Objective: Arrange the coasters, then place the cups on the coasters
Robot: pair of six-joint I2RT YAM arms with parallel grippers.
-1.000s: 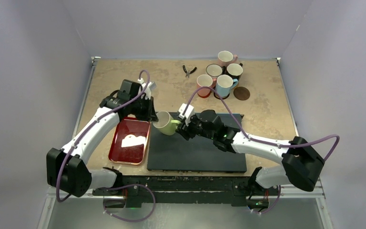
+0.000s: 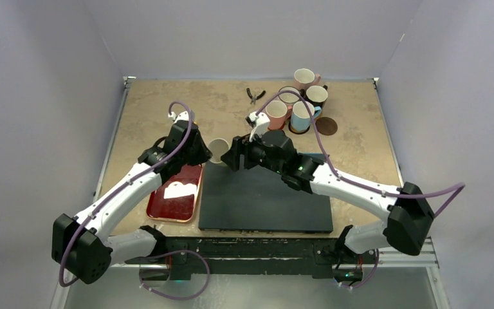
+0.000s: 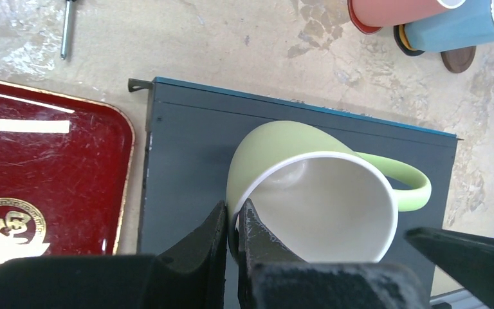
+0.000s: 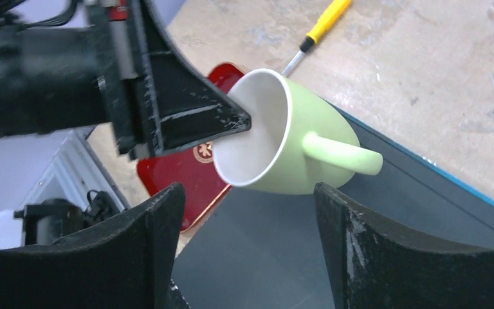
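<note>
A light green cup (image 2: 219, 149) with a white inside is held tilted above the left part of the dark board. My left gripper is shut on the cup's rim, one finger inside and one outside. The cup's handle (image 4: 342, 153) points toward my right gripper, whose fingers stand apart with nothing gripped between them; the cup is just beyond their tips. A bare brown coaster (image 2: 326, 125) lies at the back right, beside the group of cups.
Several cups, among them a pink cup (image 2: 276, 113) and a light blue cup (image 2: 301, 117), crowd the back right. A red tray (image 2: 173, 194) lies left of the dark board (image 2: 267, 205). Pliers (image 2: 255, 95) and a yellow-handled screwdriver (image 4: 327, 22) are on the table.
The left arm shifted left, and the cup turned.
</note>
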